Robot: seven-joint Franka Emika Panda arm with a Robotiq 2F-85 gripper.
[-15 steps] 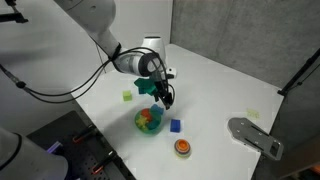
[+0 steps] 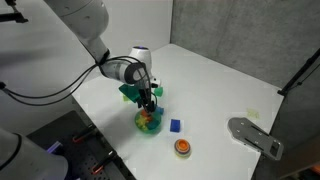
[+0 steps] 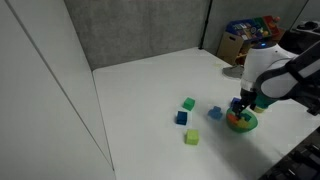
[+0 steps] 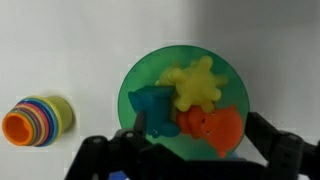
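Observation:
Over the green bowl hangs my gripper, its fingers wide apart and nothing between them. Inside the bowl lie a yellow toy, an orange-red toy and a dark blue-teal toy. In the first exterior view the gripper is just above the bowl and covers part of its contents. The second exterior view has the bowl at the right, under the arm.
Stacked colored cups stand beside the bowl. Blue, green and yellow-green blocks, among them a blue block and a yellow-green block, lie around on the white table. A metal tray sits at the far side.
My arm has moved left and lower in the first exterior view, from beyond the bowl to over it. The bowl and the blocks look unmoved.

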